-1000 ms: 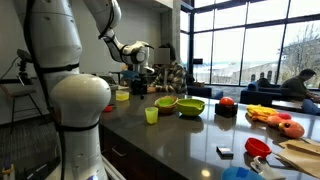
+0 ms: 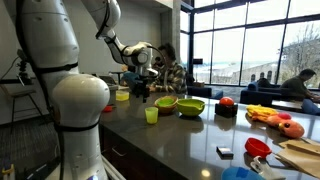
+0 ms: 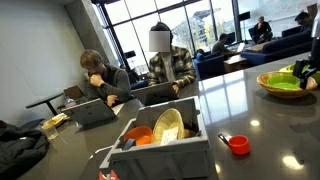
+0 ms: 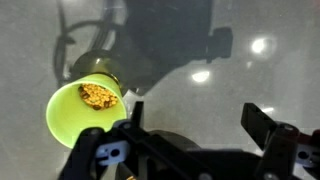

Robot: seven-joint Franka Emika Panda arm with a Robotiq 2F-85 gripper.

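My gripper is open with nothing between its fingers, above the dark grey table. A yellow-green cup (image 4: 60, 113) holding small orange-yellow pieces lies to the left of the fingers in the wrist view, outside the gap. In exterior view 1 the cup (image 2: 151, 116) stands upright on the table, and the gripper (image 2: 140, 96) hangs above and behind it. Part of a second round, dark-looking thing shows at the bottom of the wrist view, mostly hidden behind the gripper.
A wicker basket (image 2: 166, 102) and a green bowl (image 2: 191, 107) stand beyond the cup. Toward the right are a red bowl (image 2: 257, 147), a blue lid-like thing (image 2: 241, 174) and cardboard (image 2: 300, 153). A grey bin (image 3: 160, 148) holds bowls. The middle of the table is largely clear.
My gripper has come down and a little to the right in exterior view 1, nearer the cup. The cup and the other table items have stayed put.
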